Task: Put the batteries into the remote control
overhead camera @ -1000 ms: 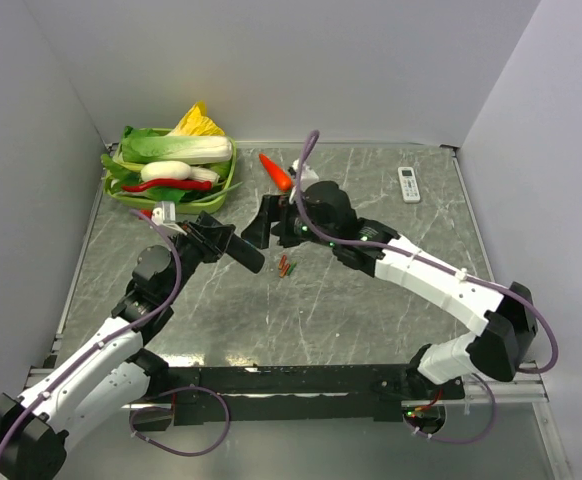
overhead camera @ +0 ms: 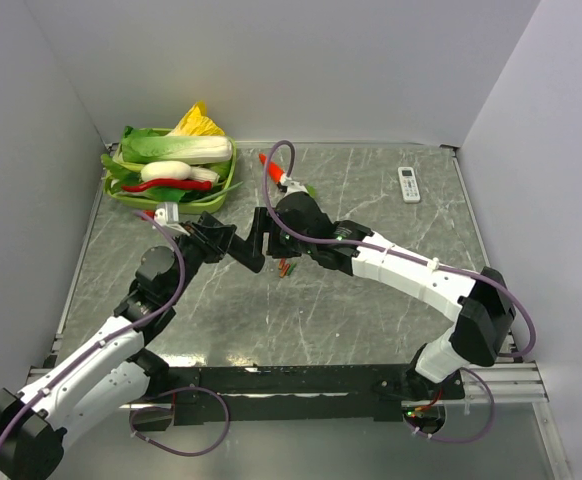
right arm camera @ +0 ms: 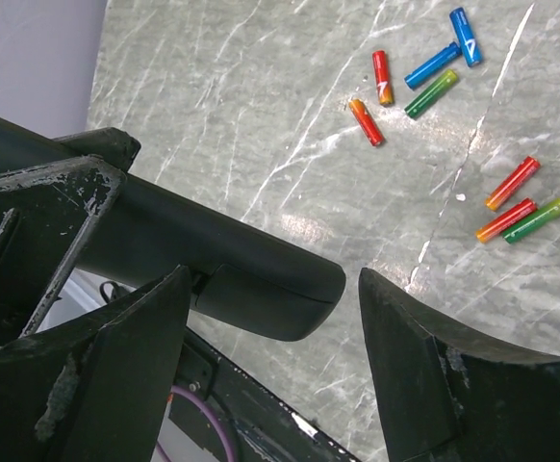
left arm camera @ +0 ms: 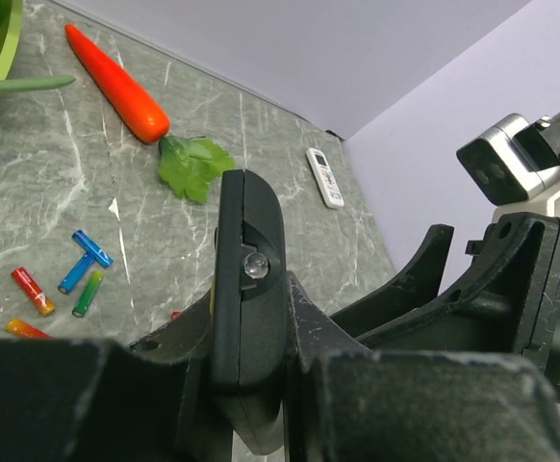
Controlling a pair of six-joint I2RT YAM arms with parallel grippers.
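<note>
My left gripper [overhead camera: 214,238] is shut on a long black object [overhead camera: 244,252] with a rounded end, which fills the middle of the left wrist view [left arm camera: 248,318]. My right gripper [overhead camera: 263,232] is at that object's far end, its fingers apart on either side of it in the right wrist view. Several loose coloured batteries [left arm camera: 32,290] [right arm camera: 432,92] lie on the grey table below, partly hidden in the top view. The white remote [overhead camera: 409,184] lies at the back right, buttons up.
A green basket of vegetables [overhead camera: 176,150] stands at the back left, with a carrot [left arm camera: 116,82] and a leafy piece [left arm camera: 191,168] beside it. The grey table [overhead camera: 341,320] is clear at the front and right. Walls enclose the back and sides.
Over the last second my right gripper has moved left to the end of the black object. The left arm is nearly unmoved.
</note>
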